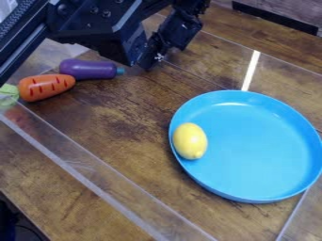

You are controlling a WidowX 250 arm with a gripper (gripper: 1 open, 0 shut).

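My black gripper (pixel 153 47) is at the top centre of the camera view, low over the wooden table; its fingers are dark and bunched, and whether they are open or shut is hard to see. A purple eggplant (pixel 88 69) lies to its left, with an orange carrot (pixel 45 87) in front of that. A yellow lemon-like object (pixel 190 140) rests on the left part of a blue plate (pixel 258 151) at the right.
The wooden table (pixel 113 141) is clear between the vegetables and the plate. My arm covers the upper left. A clear strip runs diagonally along the lower left, and a white line lies behind the plate.
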